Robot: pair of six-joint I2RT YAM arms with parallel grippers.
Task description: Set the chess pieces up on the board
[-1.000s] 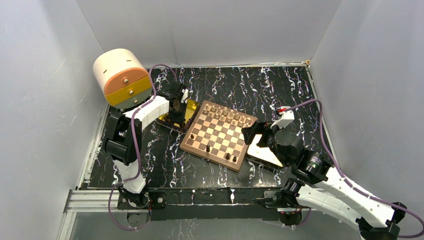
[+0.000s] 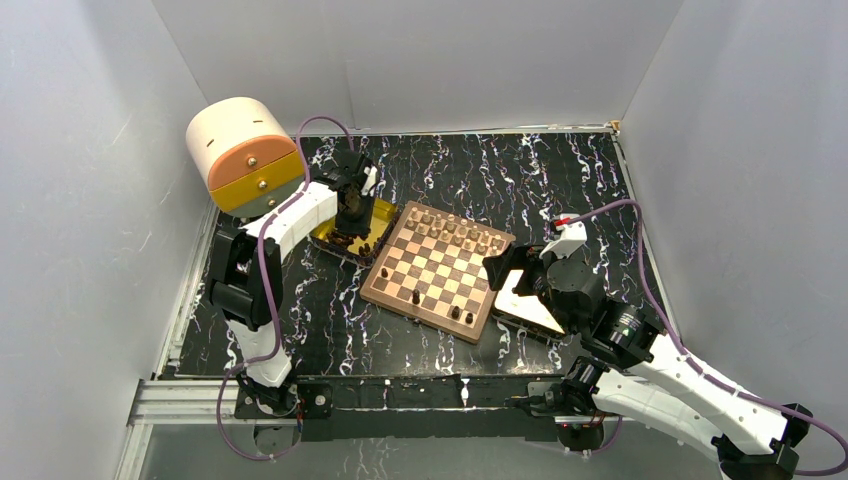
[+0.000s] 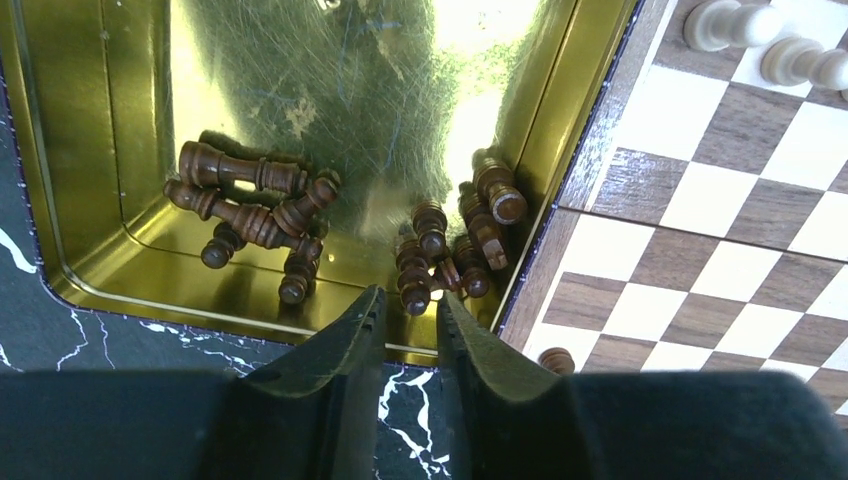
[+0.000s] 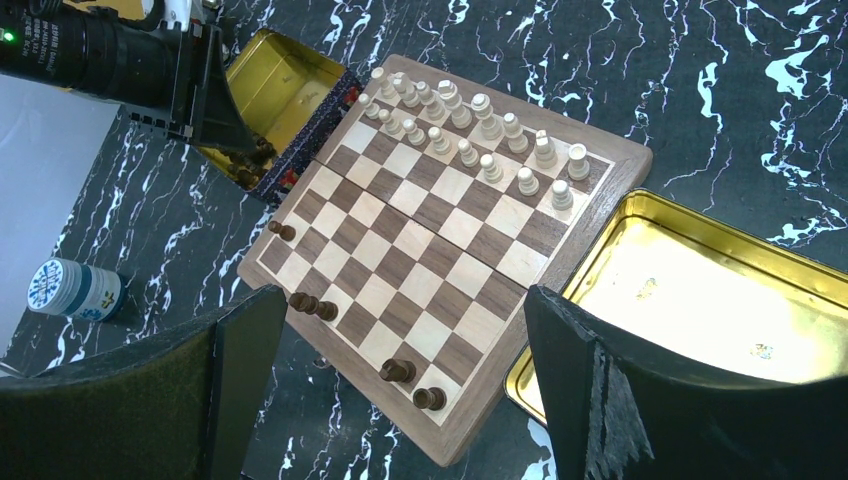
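Over the gold tin (image 3: 110, 150), my left gripper is part open. A small gap shows between its fingertips, and I see nothing held there. Several dark brown pieces lie in the tin: a group just beyond the fingers, including a dark pawn (image 3: 414, 295), and another group at left with a long dark piece (image 3: 240, 170). The chessboard (image 4: 465, 442) carries two rows of white pieces along its far side. A few dark pieces stand along its near side, among them a dark corner piece (image 4: 430, 398). My right gripper is open above the board, its fingers empty.
An empty gold tray (image 4: 700, 300) sits against the board's right side. A small white jar (image 4: 75, 288) stands at left. The rounded drawer box (image 2: 245, 155) is behind my left arm. The dark marbled table is clear behind the board.
The left gripper has shifted slightly within the tin area, up and a little left in the top view, uncovering more dark pieces. My right arm and the board look unchanged.
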